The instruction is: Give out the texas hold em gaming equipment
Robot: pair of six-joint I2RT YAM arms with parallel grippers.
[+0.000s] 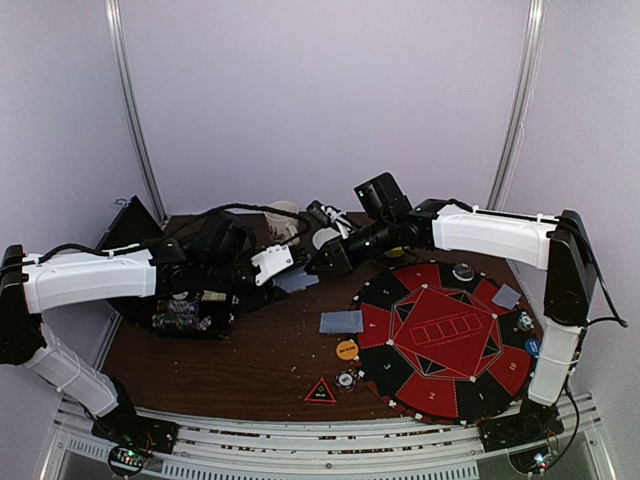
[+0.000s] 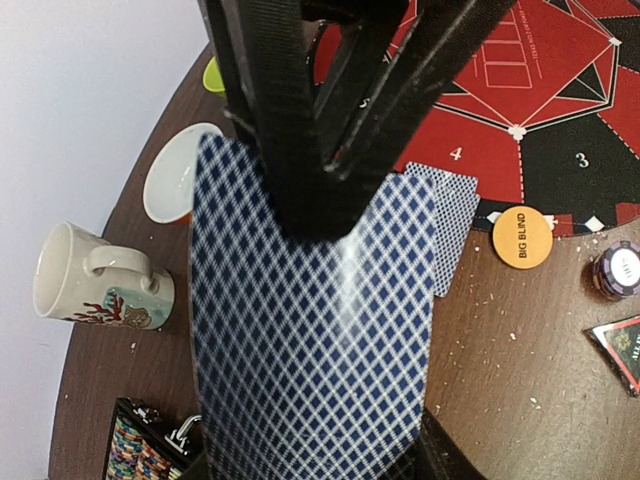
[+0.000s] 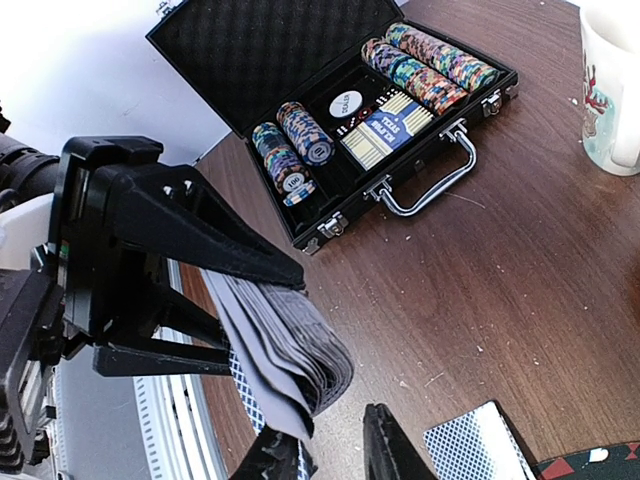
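A deck of blue-checked cards is clamped in my left gripper, raised over the table; its layers fan slightly apart at one end in the right wrist view. My right gripper is open, its fingers near the deck's lower corner; whether they touch it I cannot tell. From above, both grippers meet near mid-table, the right gripper just right of the held deck. Another stack of blue-backed cards lies on the table left of the round red and black mat.
The chip case stands open at the left, holding chips and a dealer button. A mug and white bowl are at the back. The big blind disc, a chip stack and the triangle marker sit near the front.
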